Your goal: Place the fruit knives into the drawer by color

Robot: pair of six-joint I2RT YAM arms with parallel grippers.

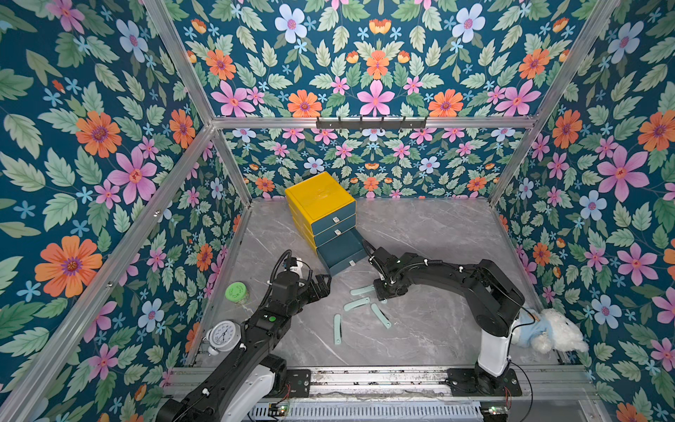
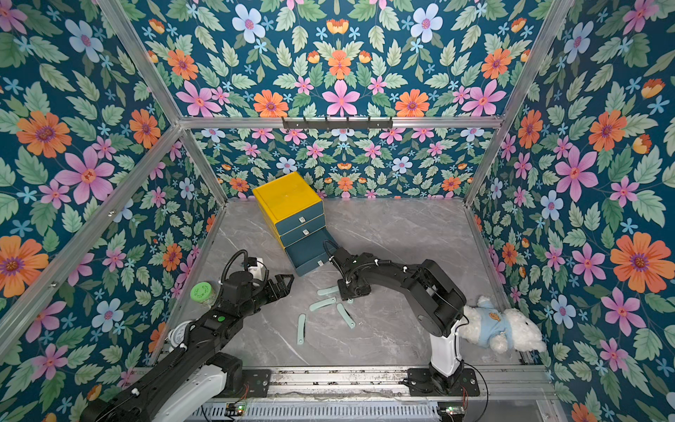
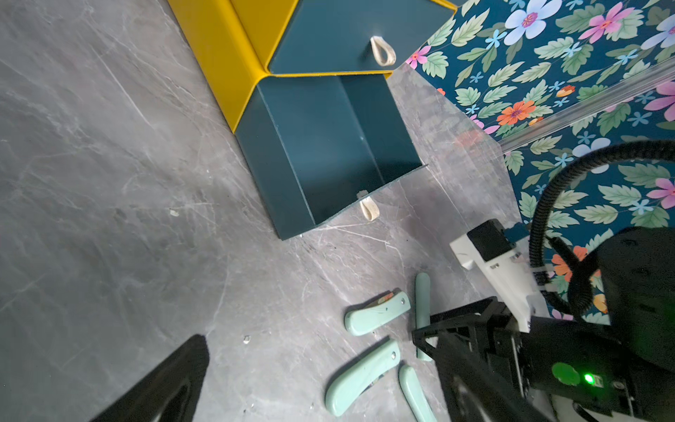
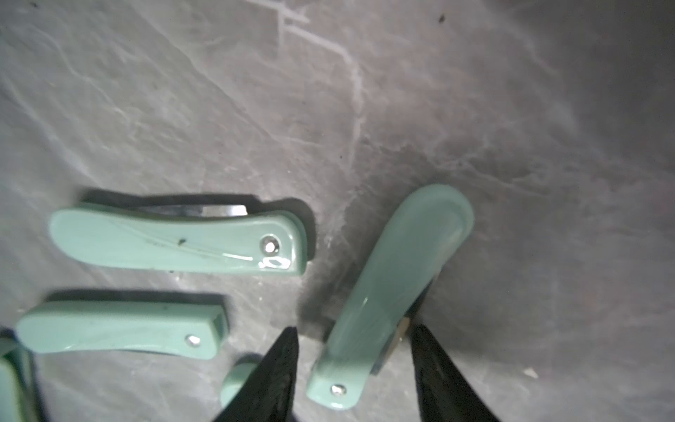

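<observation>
Several mint-green folding fruit knives (image 1: 356, 303) (image 2: 301, 328) lie on the grey table before a yellow cabinet (image 1: 313, 188) whose empty blue bottom drawer (image 3: 330, 154) is pulled out. My right gripper is open, low over one knife (image 4: 390, 260), with its fingertips either side of that knife's lower end; whether they touch it I cannot tell. My left gripper (image 1: 320, 285) stands open left of the knives, in front of the drawer, with nothing between its fingers.
A green-lidded jar (image 1: 236, 292) and a round gauge (image 1: 223, 335) sit at the left. A plush toy (image 2: 502, 330) lies at the right, beside the right arm's base. The back right of the table is clear.
</observation>
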